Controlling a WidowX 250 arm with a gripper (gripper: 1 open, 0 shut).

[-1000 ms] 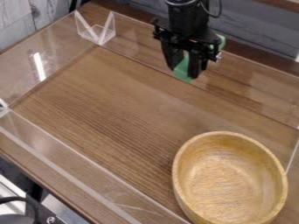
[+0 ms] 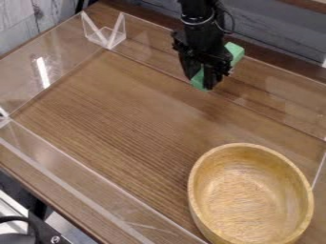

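The black robot gripper [image 2: 204, 67] hangs over the back middle of the wooden table, shut on a green object [image 2: 201, 78] that shows between and below its fingers. More green [image 2: 234, 51] shows behind the arm to the right; whether it is part of the same object I cannot tell.
A large yellow oval bowl [image 2: 250, 195] sits at the front right. A clear plastic piece [image 2: 106, 29] stands at the back left. The middle and left of the wooden table [image 2: 114, 124] are clear. Clear edging runs along the left side.
The arm and gripper have moved a little, with the green object still at the fingers. The bowl has not moved.
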